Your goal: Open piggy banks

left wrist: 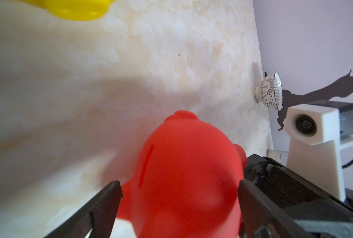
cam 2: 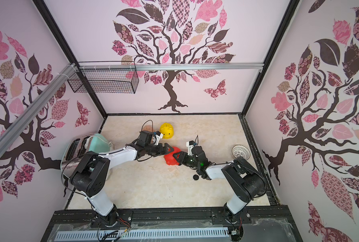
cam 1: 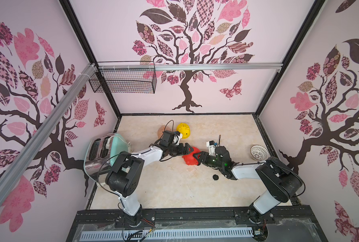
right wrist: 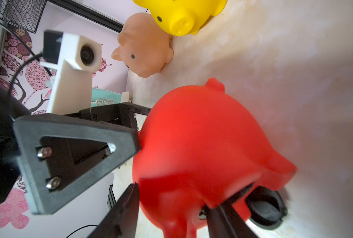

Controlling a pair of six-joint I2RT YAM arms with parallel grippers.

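Note:
A red piggy bank [cam 1: 190, 160] lies mid-table between both grippers. My left gripper is open around one end of it, a finger at each side in the left wrist view. My right gripper is at the other end, fingers part open over its underside, where a dark slot and a black round piece [right wrist: 265, 208] show; whether it grips anything I cannot tell. Behind stand a yellow piggy bank [cam 2: 167, 129] and a tan piggy bank [right wrist: 144, 47], partly hidden by the left arm in the top views.
A mint toaster [cam 1: 111, 149] stands at the left edge, a white patterned bowl [cam 1: 259, 152] at the right. A small black disc [cam 1: 215, 177] lies front right of the red bank. The back right and front are otherwise clear. A wire basket [cam 1: 123, 78] hangs above.

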